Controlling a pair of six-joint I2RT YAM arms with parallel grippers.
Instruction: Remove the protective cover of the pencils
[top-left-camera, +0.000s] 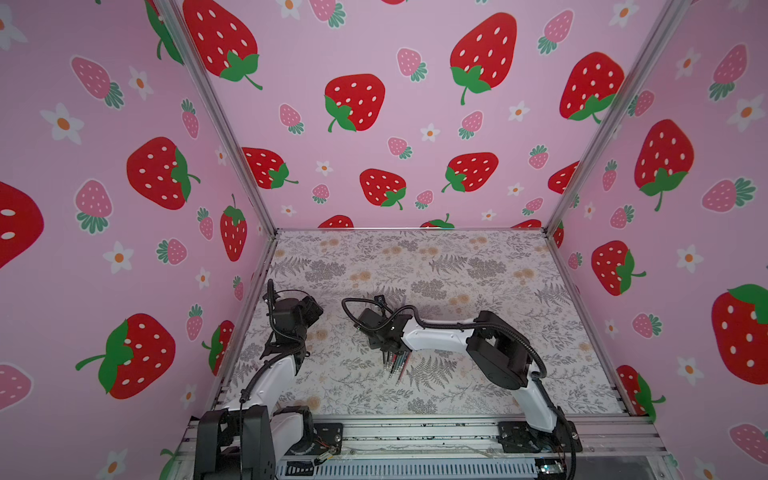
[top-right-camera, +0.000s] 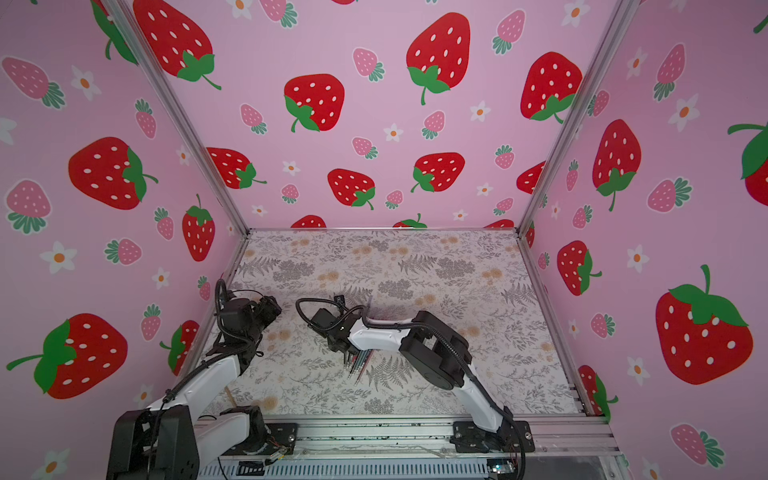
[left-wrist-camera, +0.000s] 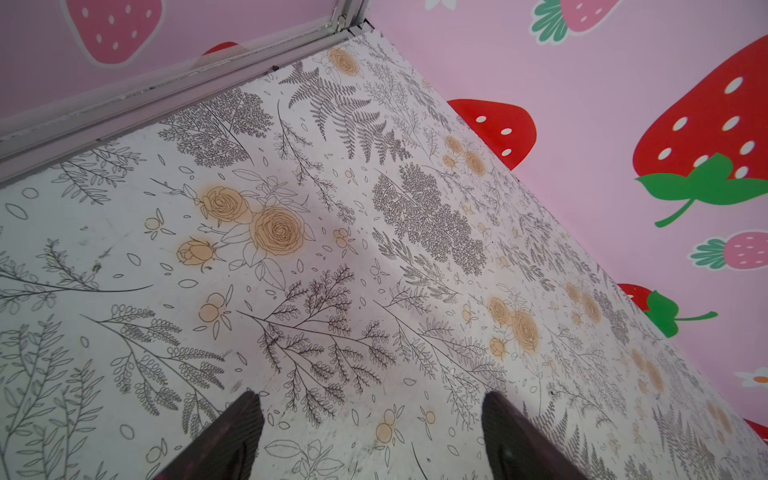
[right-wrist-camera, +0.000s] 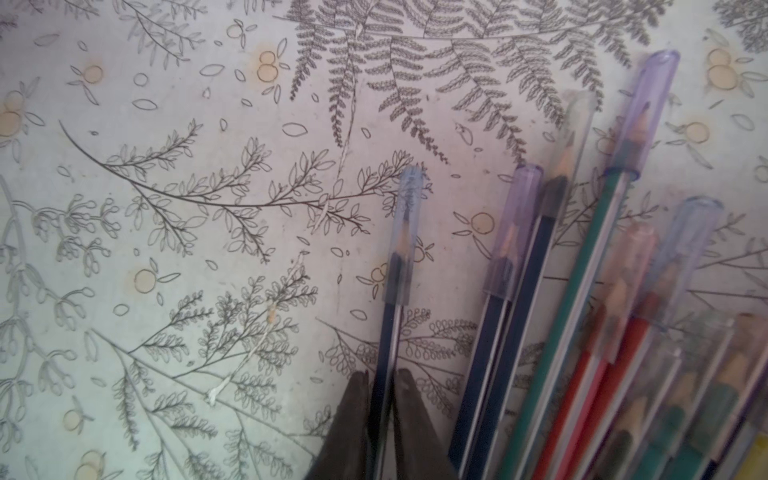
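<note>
Several pencils (top-left-camera: 398, 364) with translucent caps lie in a group at the middle front of the table, partly hidden by my right arm. In the right wrist view, my right gripper's fingertips (right-wrist-camera: 382, 376) are down around a dark blue pencil (right-wrist-camera: 388, 328) at the group's left end; its light blue cap (right-wrist-camera: 409, 200) is on. Whether the fingers grip it is unclear. To its right lie capped blue, teal (right-wrist-camera: 592, 264) and red (right-wrist-camera: 584, 392) pencils. My left gripper stands open at the table's left, with nothing between its fingers.
The patterned table (top-right-camera: 448, 272) is clear at the back and right. Pink strawberry walls (top-left-camera: 424, 96) and metal rails enclose it on the sides and back.
</note>
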